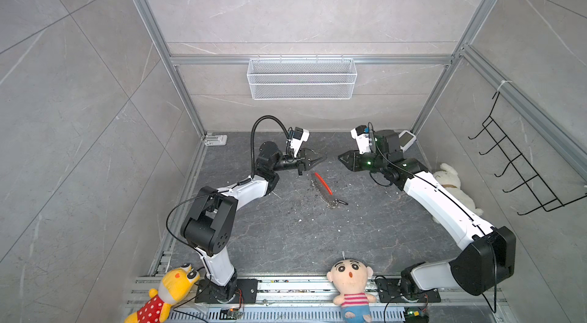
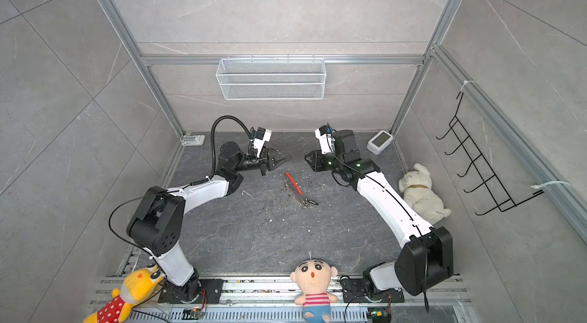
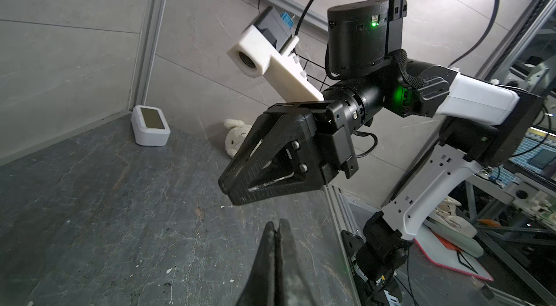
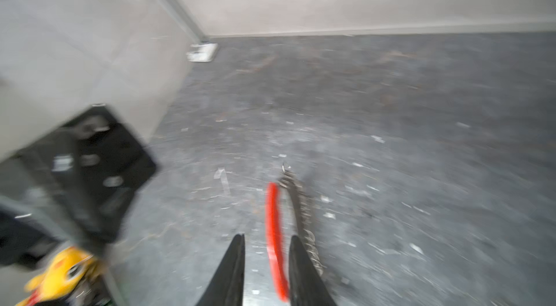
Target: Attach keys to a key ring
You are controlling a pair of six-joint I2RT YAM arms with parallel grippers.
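Note:
On the table's middle lie a red strip [image 1: 323, 183] and, alongside it, a dark chain-like item [image 1: 323, 195] with small metal pieces; keys and ring are too small to tell apart. My left gripper [image 1: 320, 160] is above and behind them, shut, with nothing visible between its fingertips. My right gripper [image 1: 343, 158] faces it from the right, a short gap away. In the blurred right wrist view its fingers [image 4: 234, 259] stand part open, over the red strip in that view, with nothing visible between them.
A white device [image 2: 379, 142] stands at the back right, a plush dog [image 2: 422, 194] by the right wall. A wire hook rack hangs on that wall, a mesh basket on the back wall. A doll [image 2: 313, 286] sits at the front edge; the table is otherwise largely clear.

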